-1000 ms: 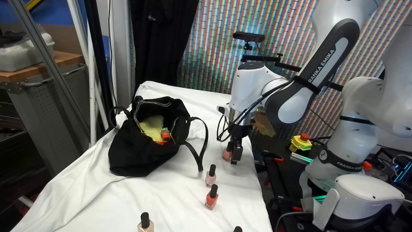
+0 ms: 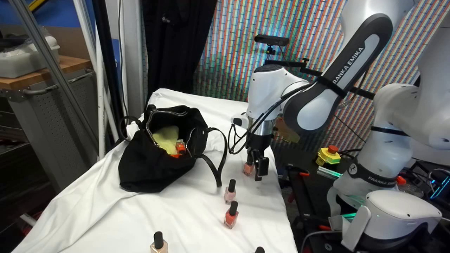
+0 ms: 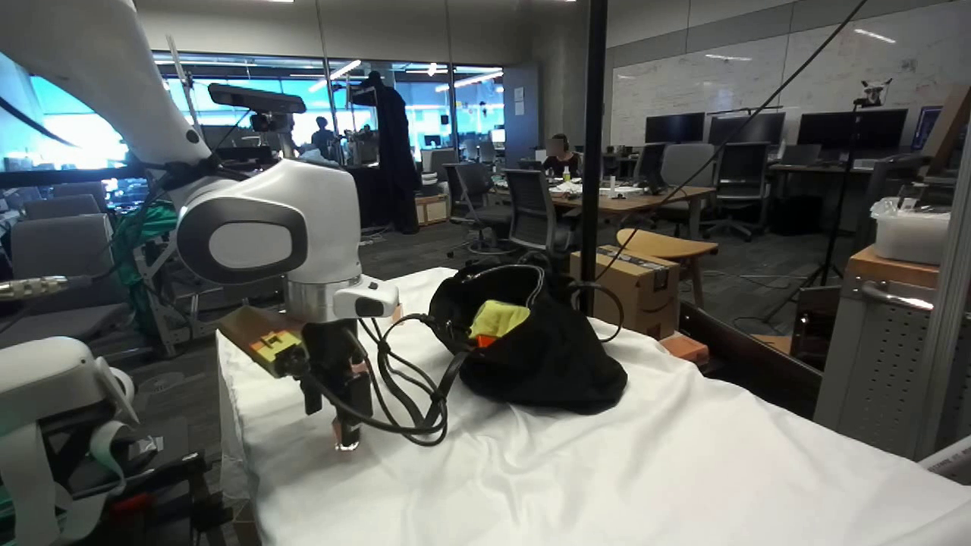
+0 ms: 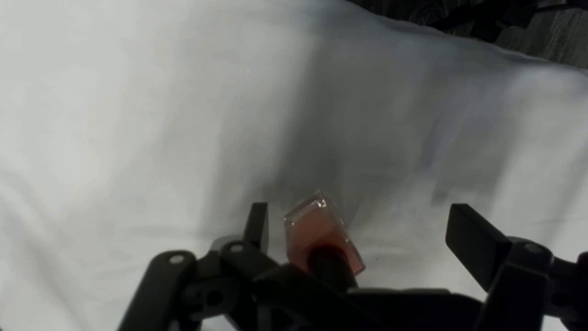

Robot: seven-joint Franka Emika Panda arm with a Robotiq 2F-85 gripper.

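In the wrist view my gripper is open, its two black fingers wide apart. A coral nail polish bottle (image 4: 319, 231) with a black cap stands between them, closer to the left finger (image 4: 257, 227). It stands upright on the cloth, its cap partly hidden by the gripper body. In exterior view 1 the same bottle (image 2: 248, 169) shows just left of my lowered gripper (image 2: 257, 168). A black bag (image 2: 162, 156) sits open on the table, holding a yellow cloth (image 2: 166, 138) and an orange-red bottle (image 2: 181, 146).
A pale pink bottle (image 2: 230, 194), a red bottle (image 2: 230, 217) and a beige bottle (image 2: 159, 244) stand nearer the front. One more black cap (image 2: 259, 250) shows at the bottom edge. The bag's strap (image 2: 216, 173) lies towards the bottles. The table's right edge is close to my gripper.
In exterior view 1 the arm has shifted slightly left and the gripper has turned around the coral bottle. The bottles and bag have stayed where they were.
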